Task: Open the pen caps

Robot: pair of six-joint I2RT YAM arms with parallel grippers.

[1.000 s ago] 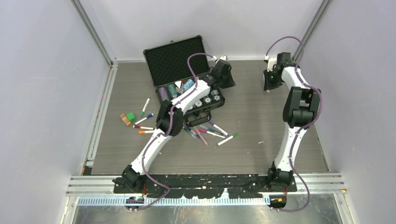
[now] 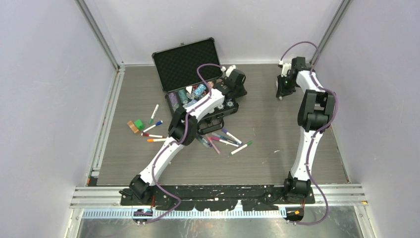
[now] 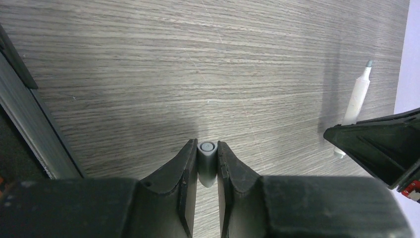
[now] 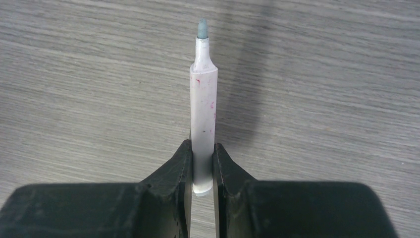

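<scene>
My right gripper is shut on a white marker (image 4: 203, 109), whose grey-blue tip is bare and points away from the fingers. My left gripper has a small pale grey pen cap (image 3: 207, 168) between its fingertips, apart from the marker. In the top view, the left gripper is at the case's right end and the right gripper is over the table's back right. More markers (image 2: 239, 148) lie scattered in front of the case and to its left; several still show coloured caps.
An open black case (image 2: 183, 59) with poker chips stands at the back centre. A green block (image 2: 138, 124) and a wooden block (image 2: 132, 126) lie at the left. The right middle of the table (image 2: 267, 124) is clear, with small pale scraps nearer the front.
Over the last second both arms have shifted slightly left and towards the front in the top view. The scattered markers have not moved.
</scene>
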